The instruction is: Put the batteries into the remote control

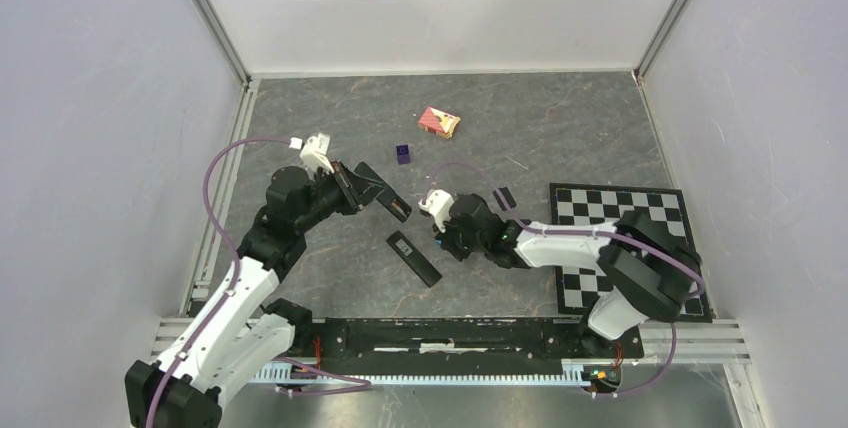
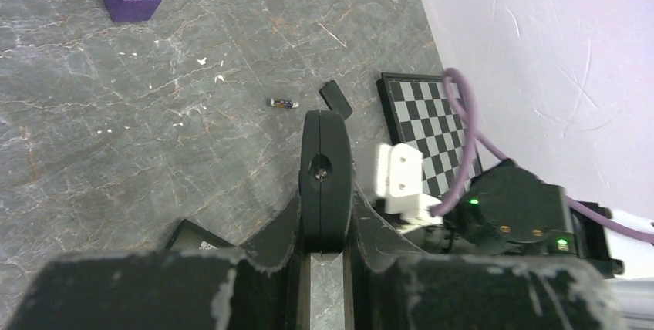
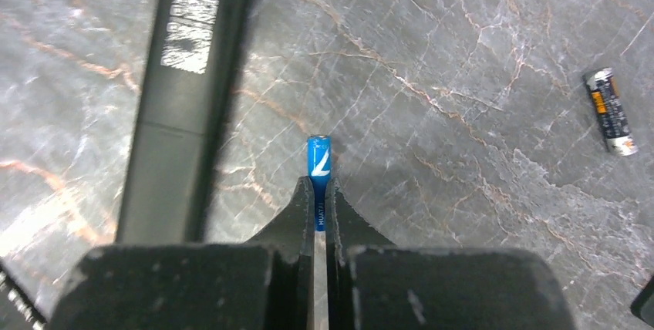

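Observation:
A blue battery (image 3: 318,154) sits between the fingers of my right gripper, which is shut on it low over the table. My left gripper (image 1: 358,189) is shut on a black remote (image 1: 398,206) with an open battery compartment on its upper face. The left wrist view shows that held remote (image 2: 325,176) end-on, hiding its slots. A black-and-orange battery (image 3: 609,112) lies loose on the table. Beyond it, a small black cover piece (image 2: 336,99) rests flat.
Another long black device with a printed code (image 3: 173,106) lies left of the right gripper. A purple block (image 1: 403,154) and a red-yellow box (image 1: 439,122) stand farther back, and a checkerboard (image 1: 630,203) is at right. The table's back left is clear.

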